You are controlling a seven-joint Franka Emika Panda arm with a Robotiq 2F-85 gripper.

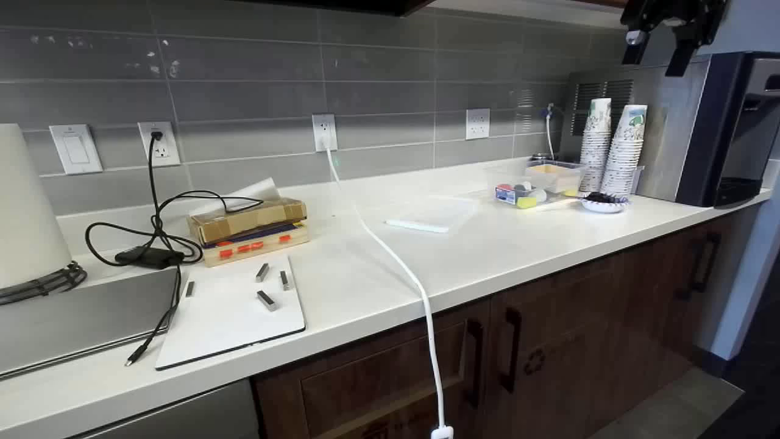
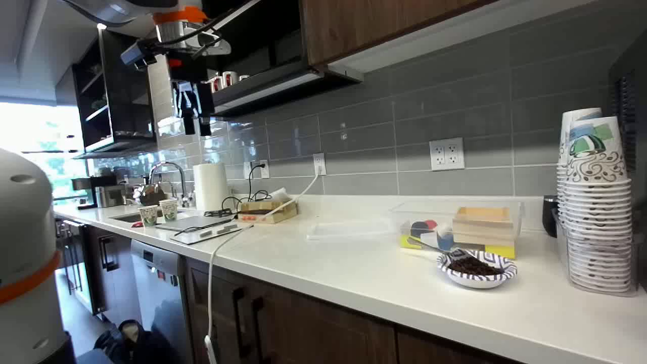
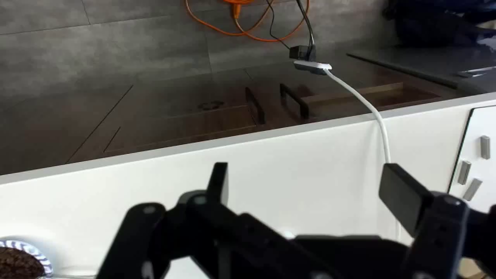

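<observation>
High above the counter, my gripper stands open, its two black fingers wide apart with bare white counter visible below the gap. Exterior view 1 has the gripper at the top right, and exterior view 2 shows it hanging at the upper left. On the white board lie several small grey metal blocks. At the counter's other end sits a patterned bowl of dark brown crumbs, with a spoon resting in it. Nothing touches the gripper.
A white cable crosses the counter and hangs over its front edge. Clear plastic bins and stacked paper cups stand near the bowl. Boxes, a laptop and a paper towel roll occupy the far end. Mid-counter is mostly bare.
</observation>
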